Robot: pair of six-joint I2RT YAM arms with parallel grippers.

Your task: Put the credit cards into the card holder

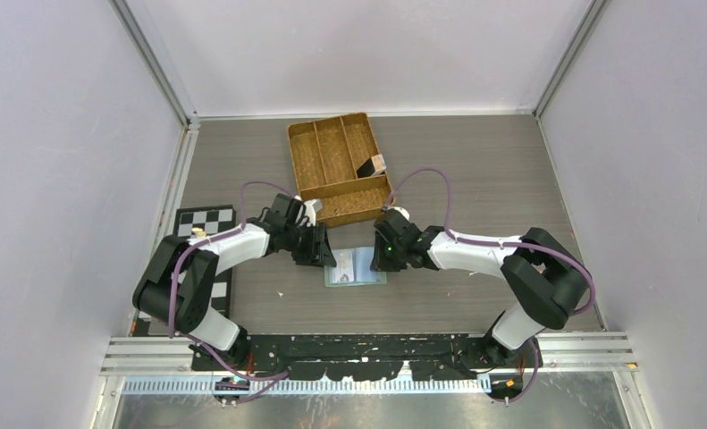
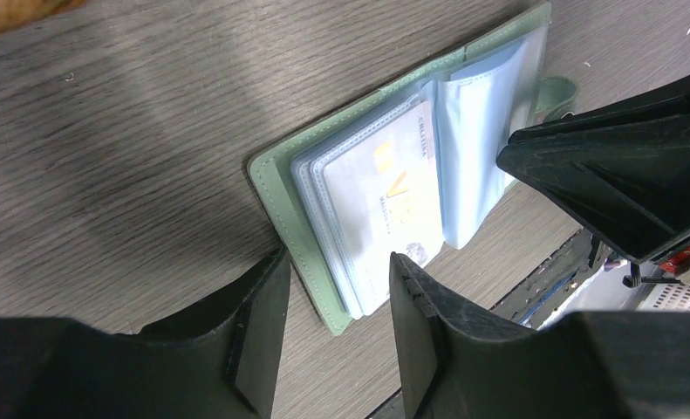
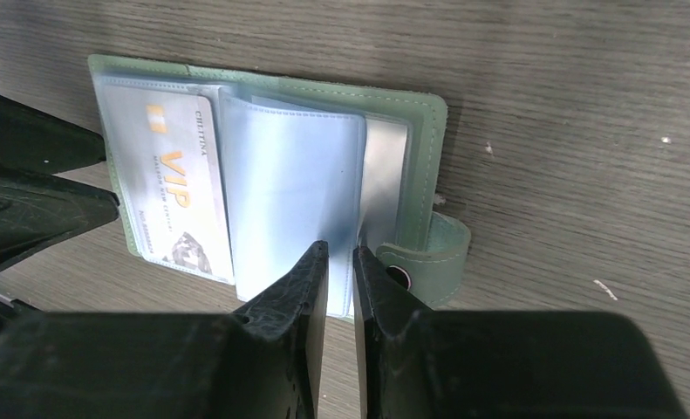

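Observation:
The green card holder [image 3: 424,157] lies open on the table, with a white VIP card [image 3: 171,175] in a clear sleeve and pale blue sleeves [image 3: 289,183] beside it. My right gripper, fingertips close together with a narrow gap, is at the sleeves' edge by the strap; the edge of a pale blue sleeve shows between them. My left gripper is part open at the holder's other end, one fingertip near the green edge and the other over the card sleeve, with the sleeve visible between.
A brown divided tray [image 1: 323,156] holding a small box [image 1: 371,166] stands behind the grippers. A checkered board [image 1: 205,217] lies at the left, under the left arm. The back right of the table is clear.

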